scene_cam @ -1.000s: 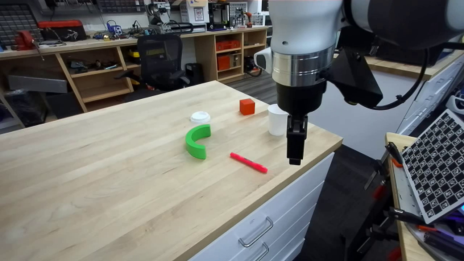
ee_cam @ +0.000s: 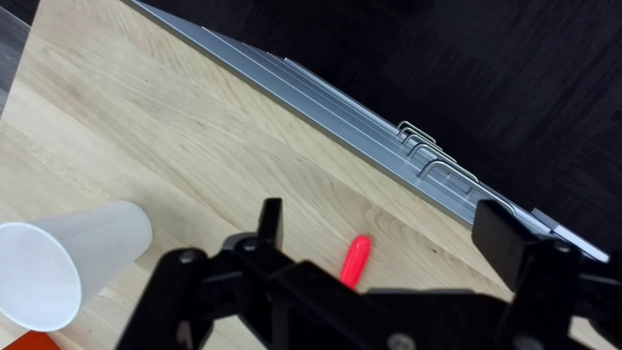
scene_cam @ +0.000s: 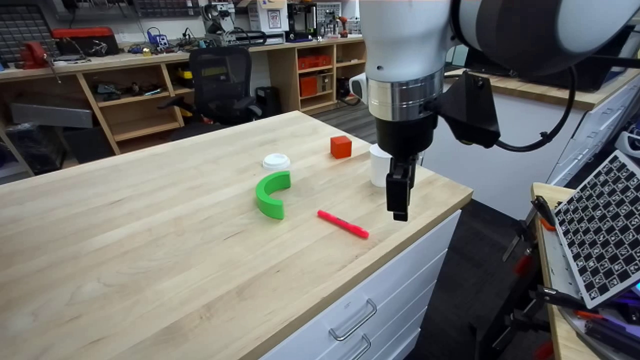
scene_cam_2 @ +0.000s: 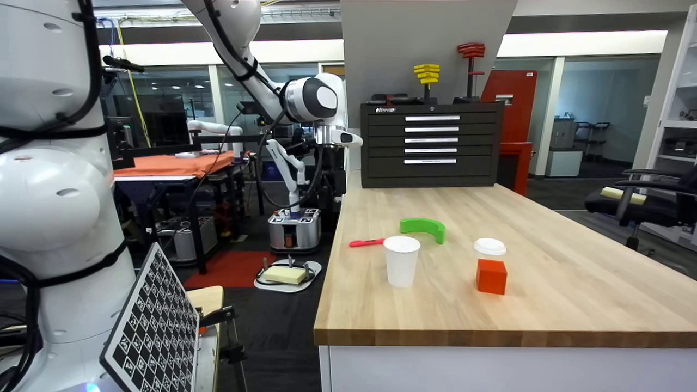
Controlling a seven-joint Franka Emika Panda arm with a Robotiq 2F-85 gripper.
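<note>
My gripper stands open above the table's drawer-side edge, with nothing between its fingers. In exterior view 1 the gripper (scene_cam: 400, 213) hangs right of a red marker (scene_cam: 343, 224), clear of it. Past the fingers in the wrist view, one end of the marker (ee_cam: 355, 260) shows; the gripper's body hides the rest. A white cup (scene_cam_2: 401, 262) stands upright on the table; the gripper partly covers the cup (scene_cam: 379, 166) in exterior view 1. A green arch (scene_cam: 271, 195) lies left of the marker. Farther back are an orange-red cube (scene_cam: 340, 147) and a white lid (scene_cam: 276, 161).
The wooden table (scene_cam: 150, 240) has wide bare room at its left and front. Drawer handles (scene_cam: 354, 321) stick out below its edge. A black tool chest (scene_cam_2: 428, 173) stands on the table's far end in exterior view 2. A patterned board (scene_cam: 606, 228) leans at the right.
In exterior view 1 my gripper has shifted slightly left and up, and turned a little. It now overlaps the cup's right side. The objects on the table have not moved.
</note>
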